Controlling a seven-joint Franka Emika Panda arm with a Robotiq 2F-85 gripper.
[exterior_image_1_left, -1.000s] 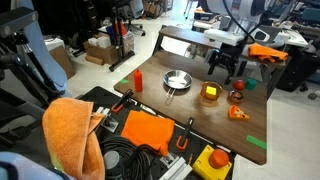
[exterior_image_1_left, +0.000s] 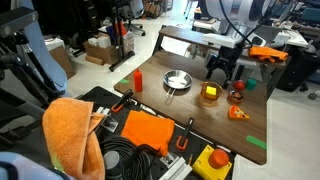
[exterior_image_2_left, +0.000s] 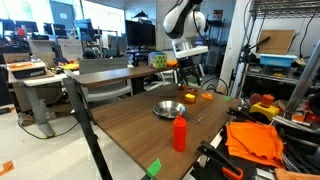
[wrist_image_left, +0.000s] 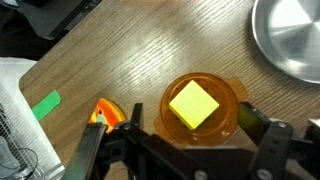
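A yellow block (wrist_image_left: 194, 104) sits inside a small round brown dish (wrist_image_left: 207, 83) with side handles, near the middle of the wrist view. In exterior view 1 the yellow block (exterior_image_1_left: 211, 91) shows in the same brown dish on the wooden table. My gripper is open, its dark fingers spread to either side of the dish in the wrist view, with nothing held between them. Seen from exterior view 1, the gripper (exterior_image_1_left: 226, 73) hangs just behind and above the dish, apart from the block.
A metal pan (exterior_image_1_left: 177, 79) stands left of the dish, with a red bottle (exterior_image_1_left: 138, 81) farther left. An orange wedge-shaped piece (exterior_image_1_left: 238, 113) lies to the right. Red objects and a green cup (exterior_image_1_left: 250, 85) stand near the far right edge. The table's near right is mostly bare.
The gripper has come a little lower and nearer to the dish. The block, dish and pan have stayed where they were.
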